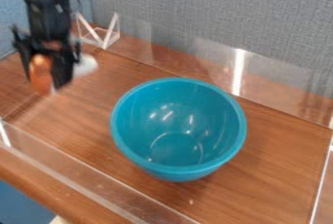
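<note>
My gripper [50, 64] is at the upper left of the camera view, low over the wooden table and blurred by motion. It is shut on an orange and white object [41, 72], partly hidden by the dark fingers; its shape is unclear. A teal bowl [178, 128] stands empty at the middle right of the table, well apart from the gripper.
A clear plastic stand [112, 31] is behind the gripper at the back left. Clear panels line the table [267, 174] edges, with grey walls behind. The wood around the bowl is bare.
</note>
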